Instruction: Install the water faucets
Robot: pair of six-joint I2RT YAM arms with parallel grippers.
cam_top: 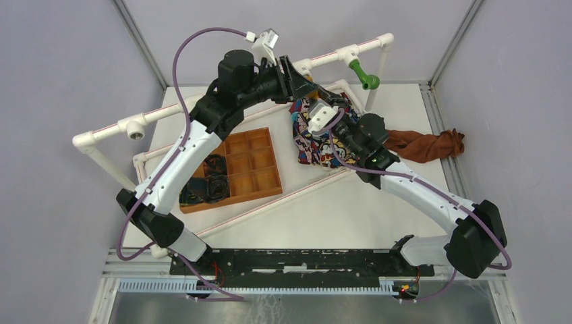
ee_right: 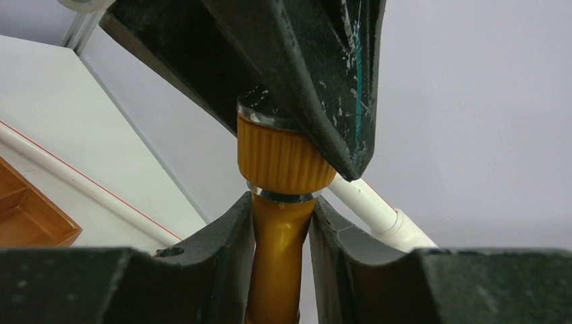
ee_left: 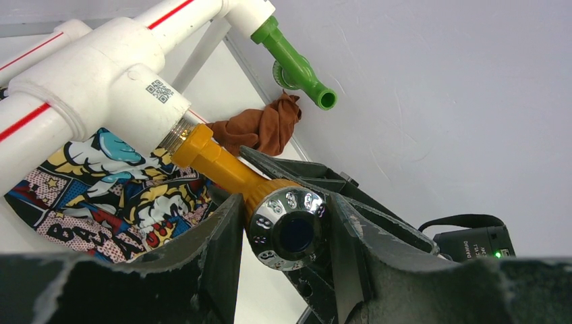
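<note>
An orange faucet (ee_left: 222,169) sits with its threaded end at the mouth of a white tee (ee_left: 145,108) on the pipe. My left gripper is shut on its knurled metal-ringed end. My right gripper surrounds the orange body from the other side, its fingertips at the faucet; whether they grip it is unclear. In the top view both grippers meet below the upper pipe, hiding most of the faucet. A green faucet (cam_top: 367,79) hangs from the tee to the right.
An orange compartment box (cam_top: 260,175) with dark items lies lower left. A patterned cloth (cam_top: 307,145) and brown cloth (cam_top: 425,145) lie on the white board. An empty tee (cam_top: 135,131) is on the left pipe.
</note>
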